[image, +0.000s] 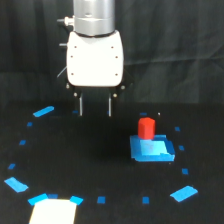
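Note:
My gripper (95, 113) hangs from the white hand (95, 62), left of the middle of the view. Its two thin fingers point down with a clear gap and nothing between them. To its right and apart from it, a small red block (146, 129) is at the back of a blue square (138, 152), which has a pale patch (152, 148) on it. Whether the block rests on the square or just behind it, I cannot tell.
Blue tape strips (16, 184) and small blue marks lie around the black table. A pale yellowish piece (53, 211) is at the front left edge. The table's middle is clear, with a dark curtain behind.

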